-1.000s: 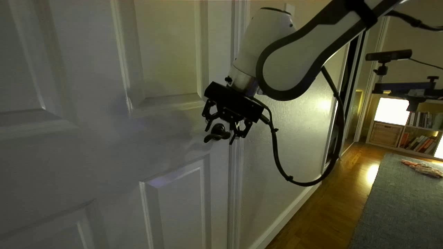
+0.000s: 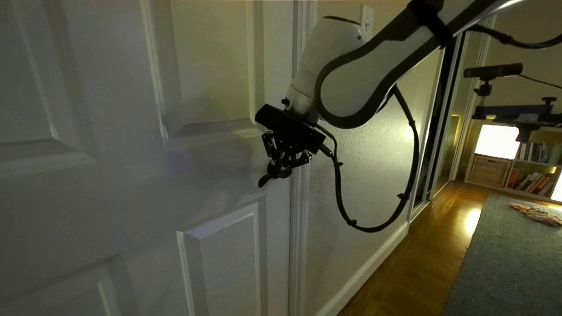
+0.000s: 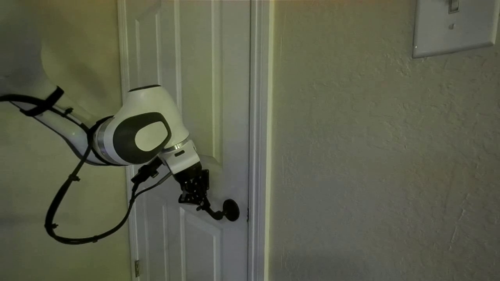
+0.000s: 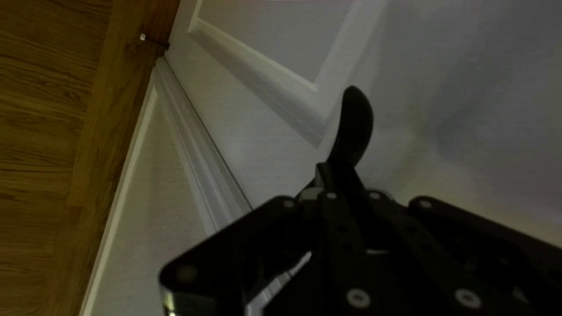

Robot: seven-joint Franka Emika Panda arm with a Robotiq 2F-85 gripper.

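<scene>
A dark lever handle (image 3: pixel 217 215) on a round rose (image 3: pixel 231 210) is mounted near the latch edge of a white panelled door (image 2: pixel 221 168). My gripper (image 2: pixel 280 164) is at this handle and shut on its lever. In the wrist view the lever's curved tip (image 4: pixel 354 123) sticks out beyond the fingertips of my gripper. The rest of the lever is hidden behind the fingers there. Exterior view 1 shows the lever's free end tilted down to the left. The door stands shut in its frame.
The door frame (image 3: pixel 262 140) runs close beside the handle, with bare wall to its right. A cable (image 2: pixel 369 228) loops below my arm. Wooden floor (image 4: pixel 52 131) shows below, and a bookshelf (image 2: pixel 506 163) stands far off.
The fingers stood apart around the lever a second ago and have now closed on it. My arm has shifted slightly left in exterior view 1, and the lever's end sits a little lower.
</scene>
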